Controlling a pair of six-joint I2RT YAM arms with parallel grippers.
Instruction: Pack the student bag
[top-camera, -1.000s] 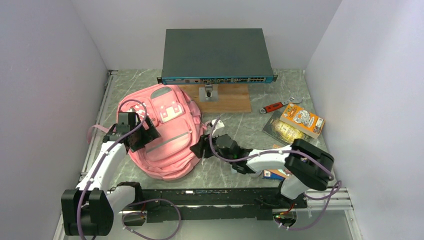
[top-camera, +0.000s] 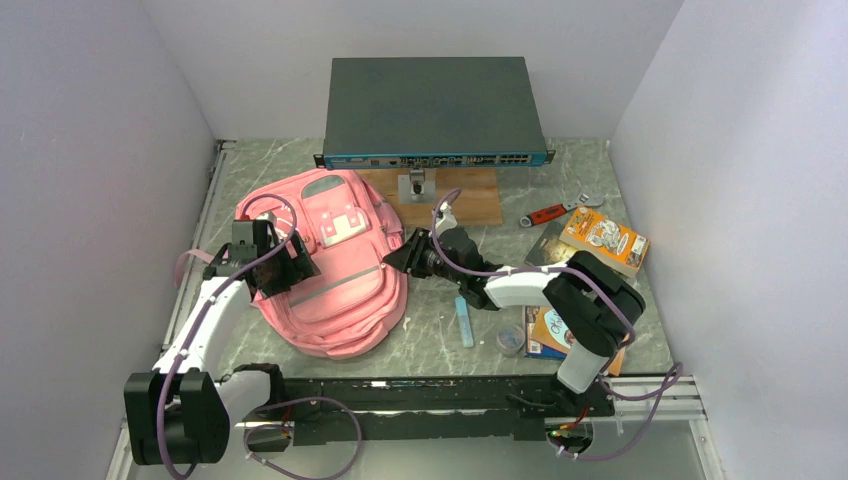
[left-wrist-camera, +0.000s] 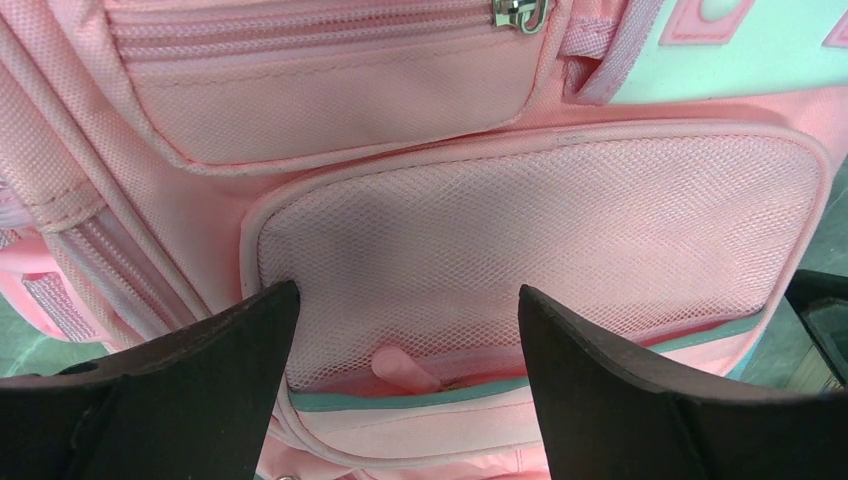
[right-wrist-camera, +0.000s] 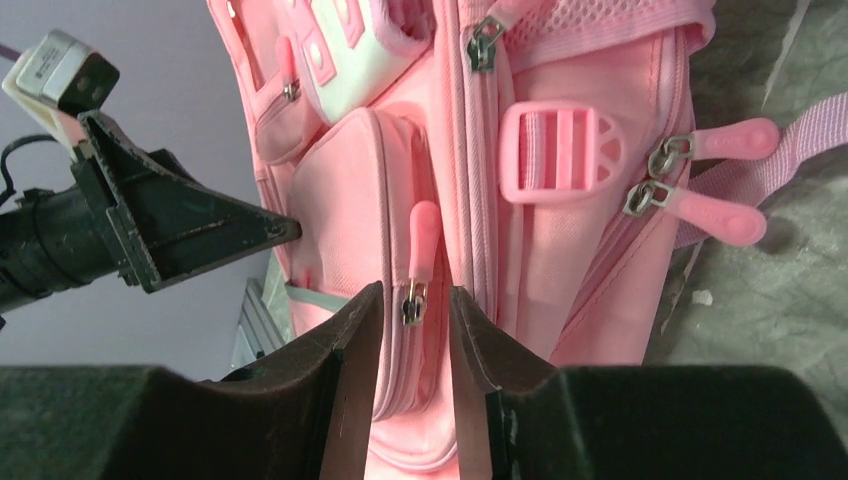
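The pink backpack (top-camera: 335, 280) lies on the left of the table, its front pocket crossed by a grey-green strip. Over its left part stands my left gripper (top-camera: 306, 260); in the left wrist view its fingers (left-wrist-camera: 235, 350) are wide apart above a mesh panel, nothing between them. At the bag's right edge is my right gripper (top-camera: 387, 262). Its fingers (right-wrist-camera: 350, 370) are parted by a narrow gap in the right wrist view. A pink zipper pull (right-wrist-camera: 423, 245) shows just beyond that gap, its metal slider near the fingertips; whether they touch is unclear.
Right of the bag lie a light-blue stick-like item (top-camera: 464, 322) and a round clear container (top-camera: 510, 340). Books (top-camera: 606, 241) are at the right, partly behind my right arm, with a red-handled tool (top-camera: 547, 214) above. A dark rack box (top-camera: 430, 110) overhangs the back.
My right gripper has shifted away from the table's front edge along the bag's right side, uncovering the light-blue item. My left gripper and the bag have barely moved.
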